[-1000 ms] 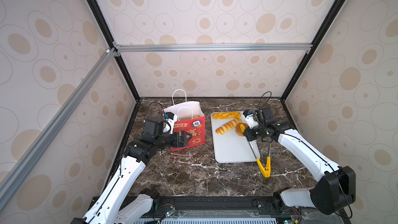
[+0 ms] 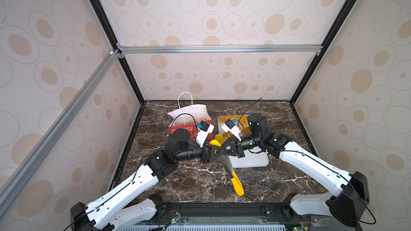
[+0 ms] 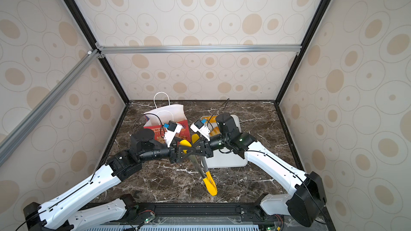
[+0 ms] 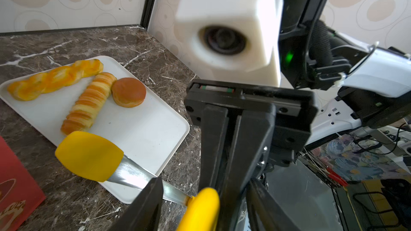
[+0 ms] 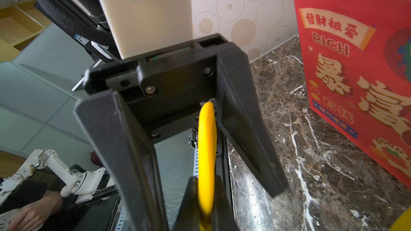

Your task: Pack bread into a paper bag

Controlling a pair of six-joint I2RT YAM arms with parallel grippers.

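Yellow-handled steel tongs [image 2: 236, 183] hang between my grippers at the table's centre, their yellow tip also in the left wrist view [image 4: 89, 155]. My right gripper [image 2: 224, 147] is shut on them. My left gripper [image 2: 214, 154] reaches over from the left, part open around the tongs' upper end; whether it touches them is unclear. A red and white paper bag [image 5: 355, 77] stands back left. A white tray [image 4: 149, 136] holds a braided bread [image 4: 51, 81], a long roll [image 4: 87, 100] and a round bun [image 4: 128, 92].
Bare marble table [image 3: 145, 175] lies in front of the bag and at the tray's sides. Patterned walls enclose the back and sides. In the top views the arms partly cover bag and tray.
The right arm has carried the tongs leftward from the tray's right side to the centre. My left gripper has moved right from before the bag to meet them.
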